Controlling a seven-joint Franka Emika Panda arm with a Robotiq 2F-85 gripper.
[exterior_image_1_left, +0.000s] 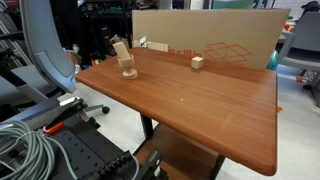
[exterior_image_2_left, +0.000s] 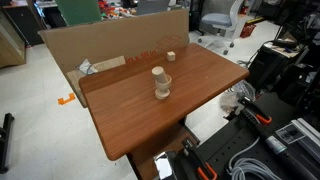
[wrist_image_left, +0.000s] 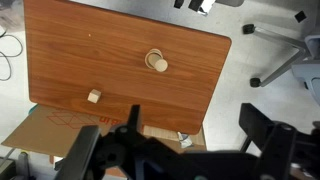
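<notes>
A light wooden cylinder (exterior_image_2_left: 159, 74) stands on or in a round pale base (exterior_image_2_left: 162, 92) on the brown table. From the other exterior side, the same cylinder (exterior_image_1_left: 122, 50) looks tilted over its base (exterior_image_1_left: 129, 73). A small pale block (exterior_image_1_left: 197, 62) lies apart from them, near the cardboard; the wrist view shows this block (wrist_image_left: 94, 96) too. In the wrist view my gripper is high above the table, its dark fingers (wrist_image_left: 262, 132) spread wide with nothing between them. Neither exterior view clearly shows the gripper.
A long cardboard sheet (exterior_image_1_left: 225, 35) stands along one side of the table (exterior_image_1_left: 220, 105). Much of the tabletop around the objects is bare. Coiled cable (exterior_image_1_left: 30, 150) lies on the black robot stand, and an office chair (exterior_image_2_left: 220, 20) stands beyond the table.
</notes>
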